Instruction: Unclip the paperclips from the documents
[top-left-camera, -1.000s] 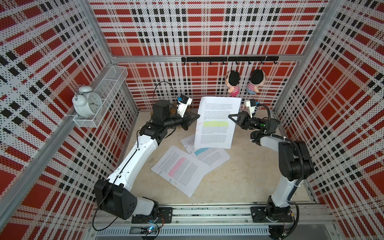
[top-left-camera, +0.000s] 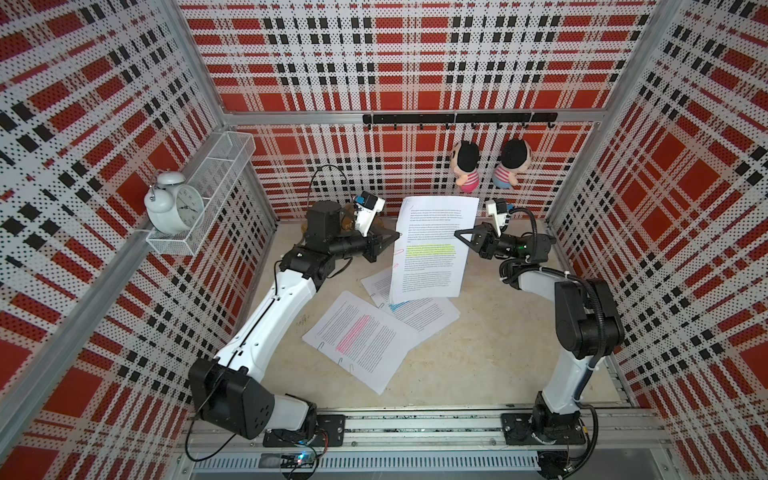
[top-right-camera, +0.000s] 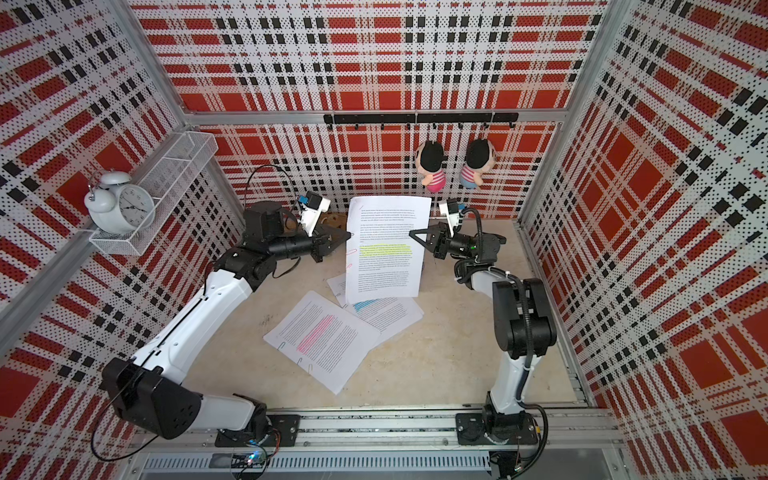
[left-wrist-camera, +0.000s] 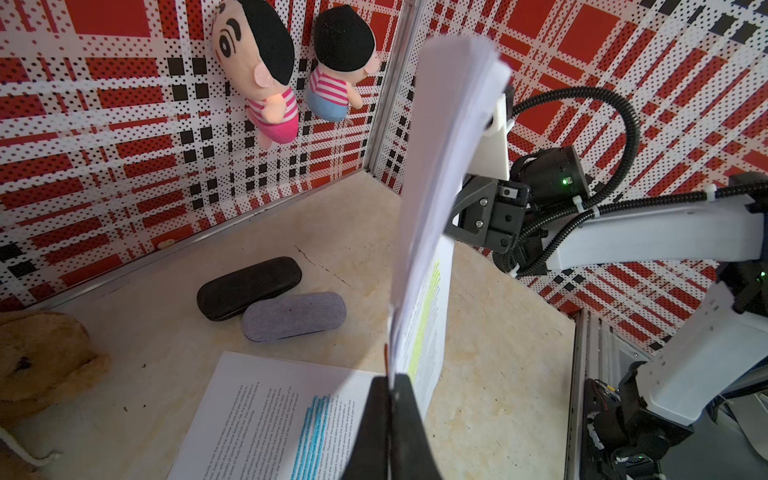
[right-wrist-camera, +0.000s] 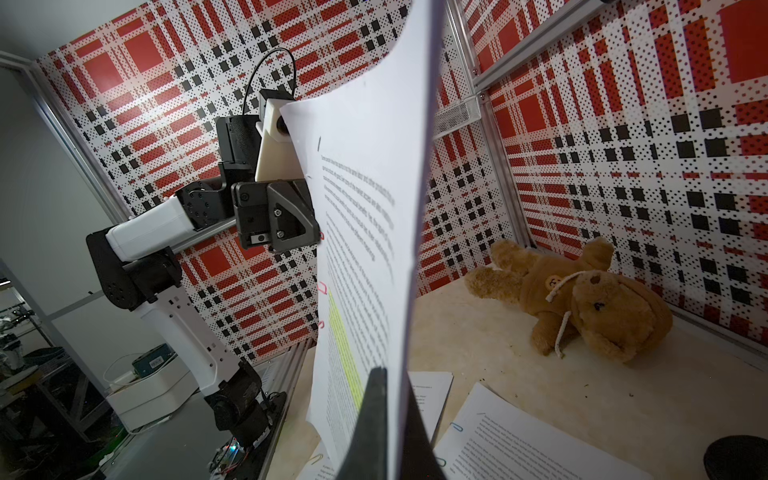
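Observation:
A sheaf of printed pages (top-left-camera: 436, 224) with a yellow-green highlight stands upright off the table between my two arms. My right gripper is shut on its right edge, the paper running between the fingers. At its left edge, my left gripper is shut; a thin reddish sliver shows at its fingertips, and I cannot tell whether it is clip or paper. Red-pink paperclips (top-right-camera: 351, 252) sit along that left edge below the gripper. On the table lie a pink-highlighted document (top-left-camera: 376, 344) with several clips (top-right-camera: 300, 361) and a blue-highlighted document (top-left-camera: 436, 314) partly under it.
A brown plush toy lies at the back left. Two glasses cases, one black (left-wrist-camera: 249, 288) and one grey (left-wrist-camera: 294, 316), lie toward the back wall. The table's right front (top-left-camera: 512, 352) is clear.
The upright pages have shifted slightly left and down at the top, along with a small leftward move of my right gripper. The left arm looks still, as do the papers on the table.

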